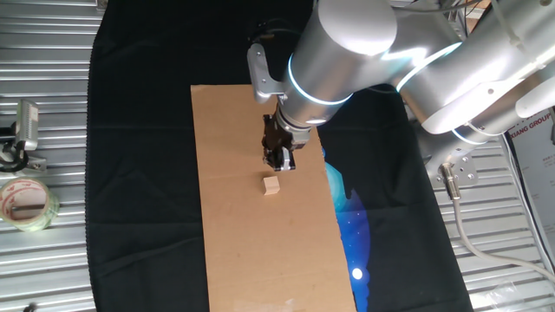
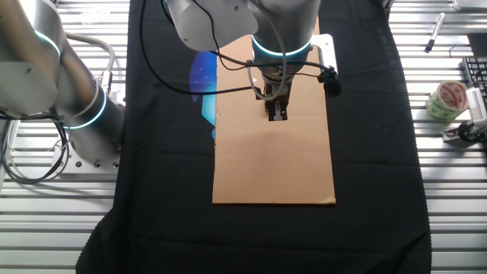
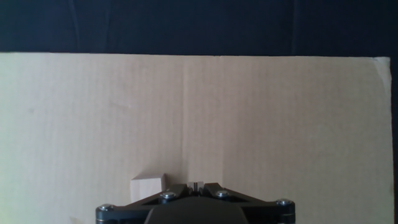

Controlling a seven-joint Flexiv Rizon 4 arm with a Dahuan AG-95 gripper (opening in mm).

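Note:
A small light wooden block (image 1: pixel 271 185) sits on the brown cardboard sheet (image 1: pixel 251 247). In exterior view 1, my gripper (image 1: pixel 280 165) hangs just above the block in the picture, apart from it. The wrist view has the block (image 3: pixel 147 188) left of the gripper, its lower part hidden behind the black linkage. My fingertips meet there, with nothing visible between them. Exterior view 2 shows the gripper (image 2: pixel 277 116) over the cardboard, but I cannot make out the block.
Black cloth (image 1: pixel 143 191) surrounds the cardboard. A blue printed shape (image 1: pixel 351 234) lies along one side of the sheet. A tape roll (image 1: pixel 29 204) stands off on the slatted metal table. Cables (image 2: pixel 198 93) loop round my wrist. Most of the cardboard is bare.

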